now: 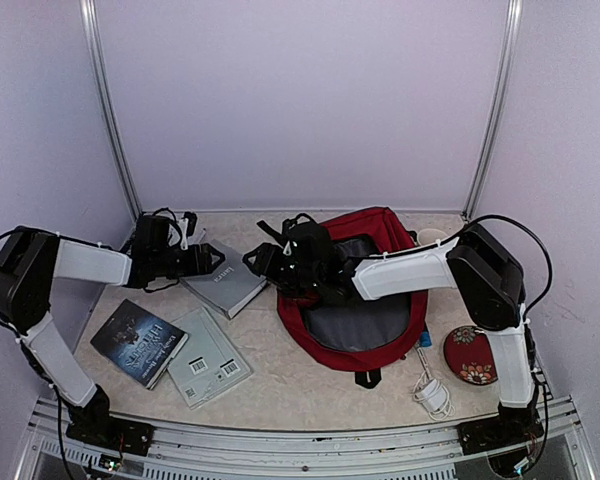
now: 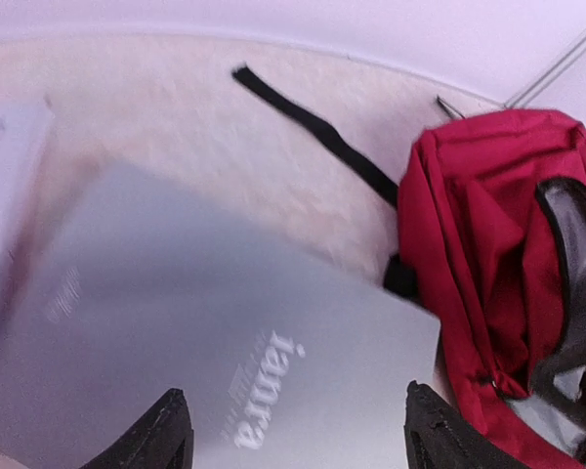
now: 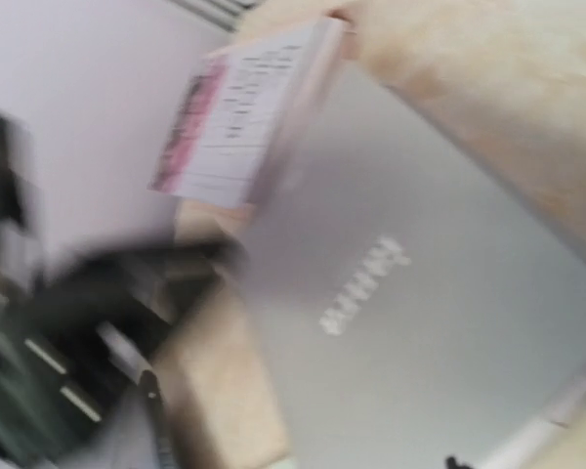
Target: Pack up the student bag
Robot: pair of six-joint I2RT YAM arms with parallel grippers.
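The red and grey bag (image 1: 360,330) lies on the table right of centre. To its left is a flat grey book (image 1: 230,293) with white lettering, large in both wrist views. Over that book's left part hovers my left gripper (image 1: 214,258); in its own view its fingers (image 2: 151,435) are spread with nothing between them. My right gripper (image 1: 253,262) is near the book's right side, reaching across the bag; its wrist view is blurred, but its fingers look apart, with nothing held. A dark blue book (image 1: 138,342) and a pale grey-green book (image 1: 208,355) lie at the front left.
Behind the grey book is a pink and white book (image 3: 239,117). On the right lie a white charger with cable (image 1: 433,396), a red floral round case (image 1: 470,355) and a small blue item (image 1: 425,339). Bare table (image 1: 280,385) shows at front centre.
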